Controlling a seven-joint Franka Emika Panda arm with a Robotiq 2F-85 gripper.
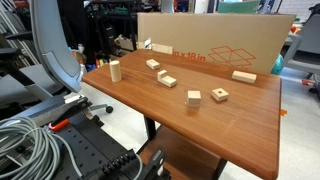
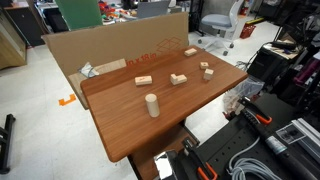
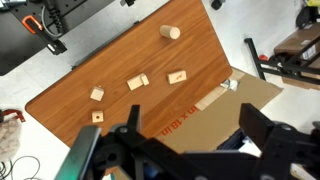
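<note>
On the brown wooden table (image 1: 150,95) lie several pale wooden blocks, well apart. An upright cylinder (image 1: 115,71) stands near the left end; in exterior view 2 the same cylinder (image 2: 152,105) is closest. A stepped block (image 1: 166,79) sits mid-table, with a flat block (image 1: 153,63) behind it. Toward the right are a cube (image 1: 193,98), a squarish piece (image 1: 220,95) and, by the back edge, a rectangular block (image 1: 244,76). My gripper looks down from high above the table; its dark fingers (image 3: 125,142) are wide apart, nothing visible between them.
A tall cardboard sheet (image 1: 215,42) stands along the table's back edge. In front, a dark bench carries coiled grey cable (image 1: 30,150). Part of a grey office chair shows at upper left. The table's right front is bare.
</note>
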